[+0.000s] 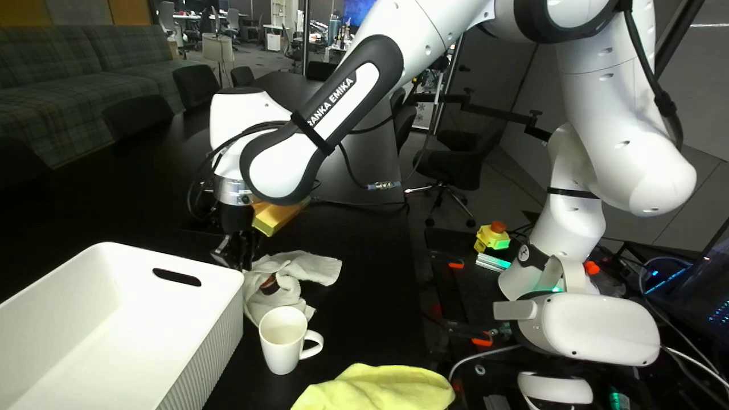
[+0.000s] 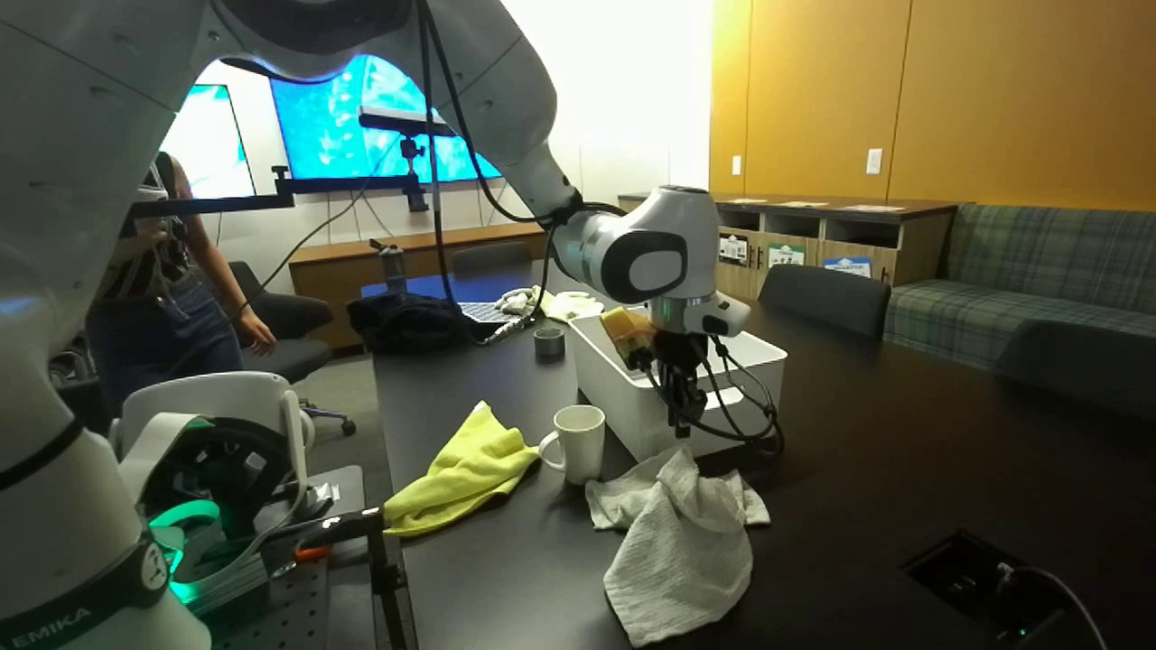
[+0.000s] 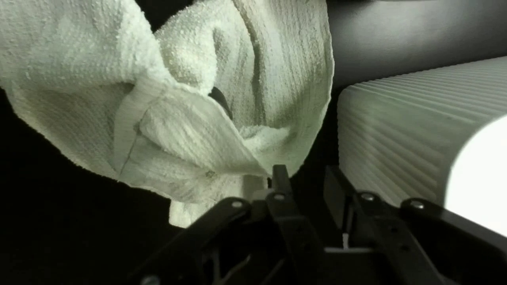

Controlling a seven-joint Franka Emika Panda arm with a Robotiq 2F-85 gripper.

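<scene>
A crumpled whitish cloth [image 1: 311, 266] lies on the black table between the white basket [image 1: 212, 300] and open table. Within its folds, a small brownish-dark object [image 1: 270, 283] shows partly; the wrist view gives only a dark sliver of this object [image 3: 221, 100]. My gripper is pointed down at the cloth's edge beside the basket, its fingers apart. One finger [image 3: 280, 178] is against or just over the cloth's edge; no cloth is visible in the gap. From the side, the gripper [image 2: 680, 417] stands behind the cloth [image 2: 683, 552], near the basket wall.
A white mug [image 1: 282, 341] stands close to both cloth and basket. The yellow cloth [image 2: 466, 477] lies past the mug near the table edge. A dark grey cup [image 2: 549, 343] is farther back. Beyond the whitish cloth, the table [image 2: 867, 487] is largely clear.
</scene>
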